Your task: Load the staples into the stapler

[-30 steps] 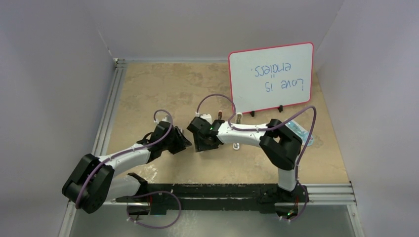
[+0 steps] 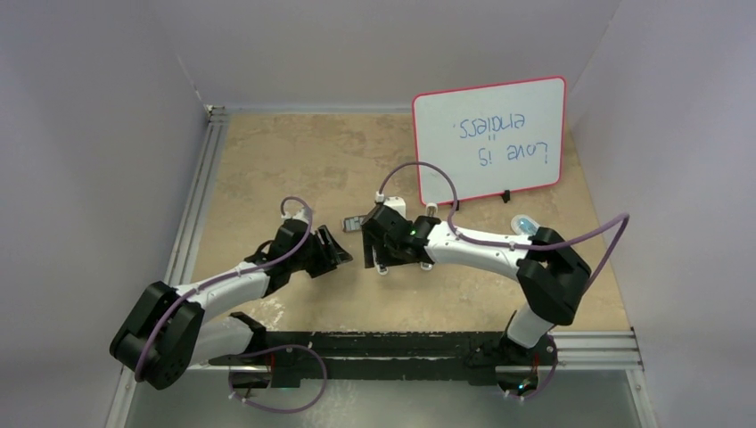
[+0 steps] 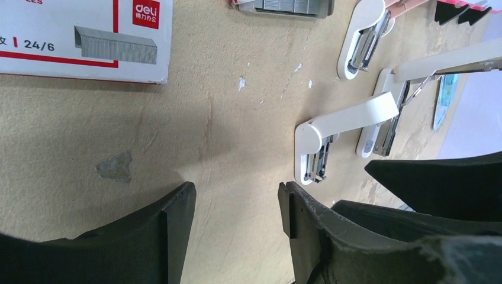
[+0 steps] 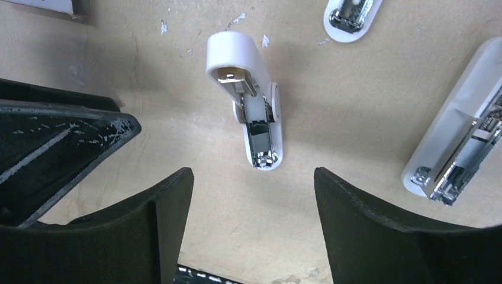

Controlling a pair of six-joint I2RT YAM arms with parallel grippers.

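Note:
A white stapler (image 4: pixel 234 50) stands with its cover raised and its metal tray bared, ahead of my right gripper. This gripper is open and nothing shows between its fingers. The same stapler (image 3: pixel 349 118) appears right of centre in the left wrist view. My left gripper is part open, its fingers apart with only table visible between them. One of the left fingers (image 4: pixel 71 136) juts into the left side of the right wrist view. A white staple box marked 24/6 (image 3: pixel 77 41) lies at upper left of the left wrist view.
A grey case holding staples (image 3: pixel 290 6) is cut off at the top edge. Two more staplers stand nearby, one white (image 3: pixel 362 35) and one longer (image 3: pixel 379 130). The whiteboard (image 2: pixel 490 134) stands at back right; table at the far left is clear.
My right arm has moved right, away from the left gripper, and the gap between them has widened. The left arm has barely moved.

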